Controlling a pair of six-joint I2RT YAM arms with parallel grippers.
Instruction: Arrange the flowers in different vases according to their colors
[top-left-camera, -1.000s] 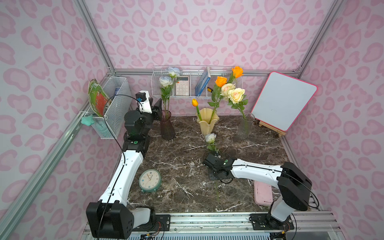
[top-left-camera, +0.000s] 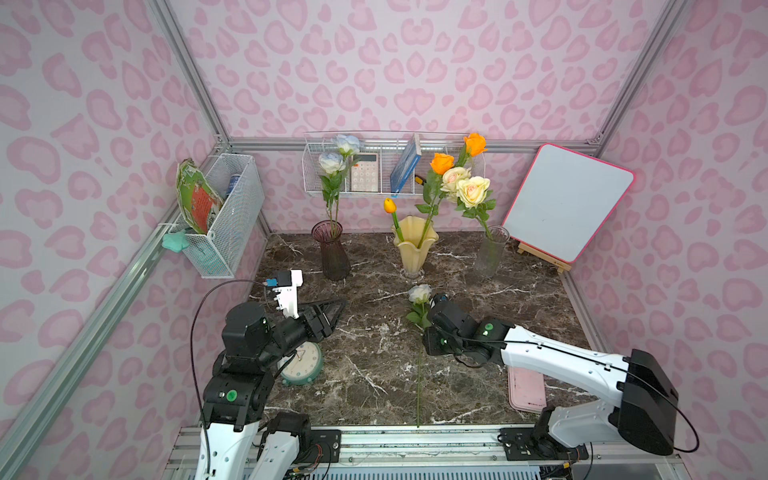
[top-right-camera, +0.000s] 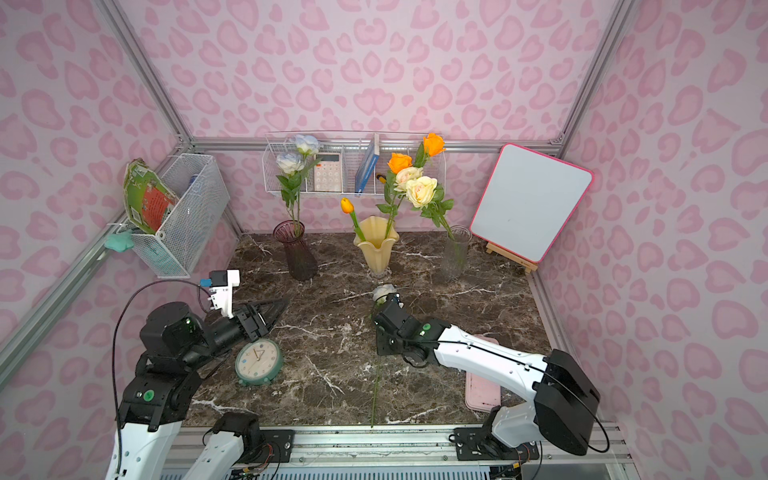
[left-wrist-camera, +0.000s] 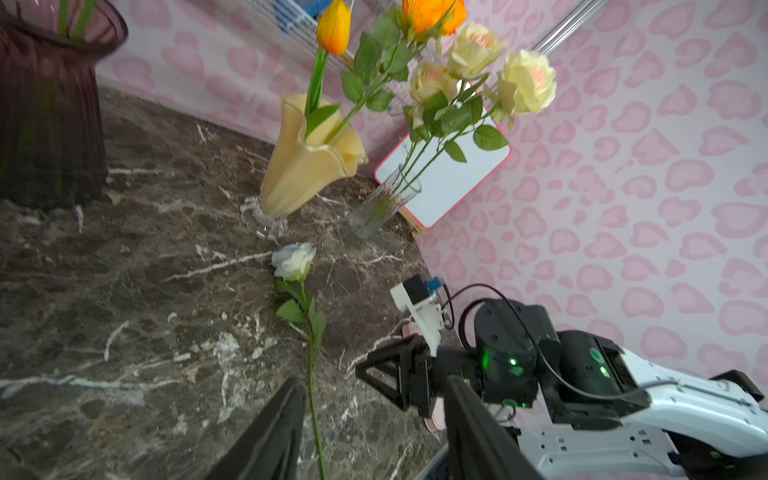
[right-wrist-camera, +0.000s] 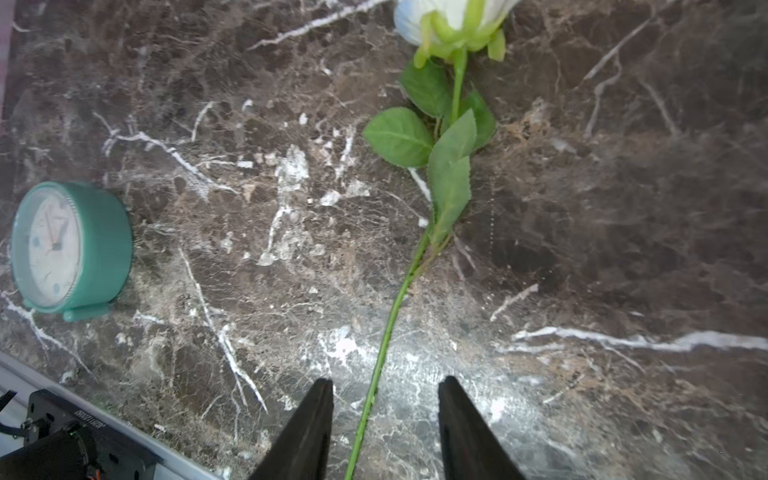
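A pale blue-white rose (right-wrist-camera: 457, 22) lies on the table with its long stem (right-wrist-camera: 384, 348) pointing to the front edge. My right gripper is open above that stem, not closed on it. My left gripper has a gap between its fingers and holds nothing; it is over the table's left side, in front of the dark purple vase (top-left-camera: 334, 257). That vase holds two blue-white roses (top-left-camera: 332, 163). Orange flowers (top-left-camera: 441, 163) stand in the yellow fluted vase (top-left-camera: 413, 257). The clear glass vase (top-left-camera: 489, 257) has cream roses (top-left-camera: 473, 190).
A green clock (top-left-camera: 301, 363) stands below the left gripper. A pink flat case (top-left-camera: 526, 389) lies under the right arm. The whiteboard (top-left-camera: 569, 200) leans at the back right, and a wire basket (top-left-camera: 228, 232) hangs at the left. The table's middle is mostly clear.
My left gripper has come away from the purple vase toward the front and slightly right. The right arm swung right. The rose on the table has shifted slightly frontward, its stem turned.
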